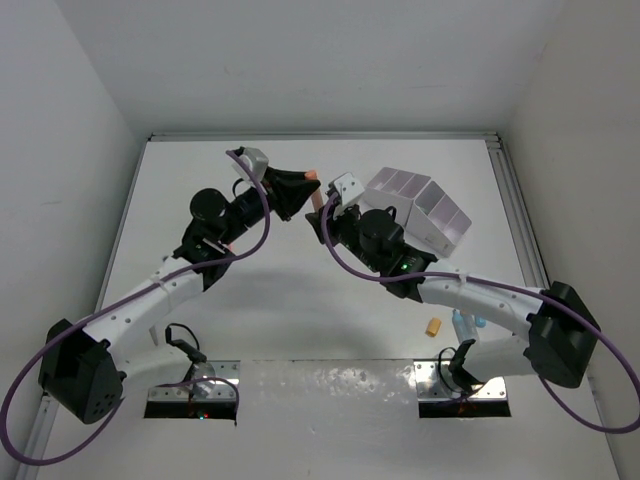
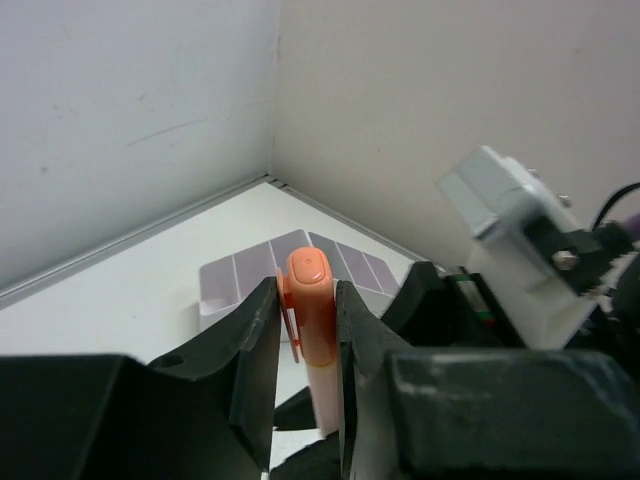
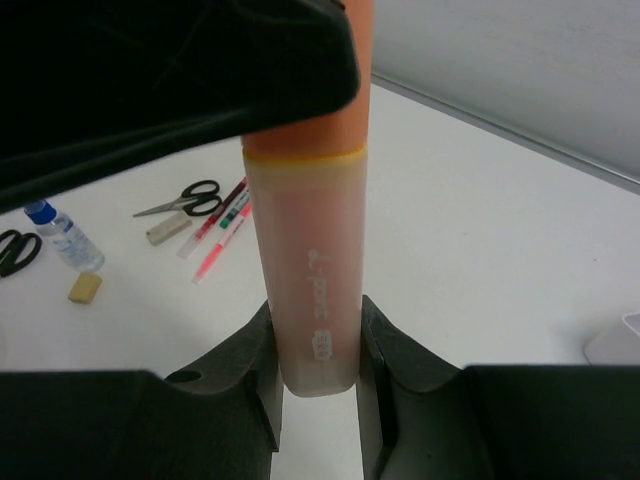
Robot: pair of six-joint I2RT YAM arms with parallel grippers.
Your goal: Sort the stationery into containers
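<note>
An orange highlighter (image 2: 312,310) with a pale lower barrel stands upright between my two grippers. My left gripper (image 1: 305,182) is round its orange upper part, fingers nearly closed; whether they grip it is hard to tell. My right gripper (image 1: 322,224) is shut on the pale lower end, which fills the middle of the right wrist view (image 3: 305,270). The grey compartment organiser (image 1: 440,205) stands behind my right arm.
In the right wrist view lie scissors (image 3: 188,200), pens (image 3: 222,242), a yellow block (image 3: 85,288) and a bottle (image 3: 72,240). A yellow block (image 1: 433,326) and bottles (image 1: 463,328) lie at front right. The table's centre is largely clear.
</note>
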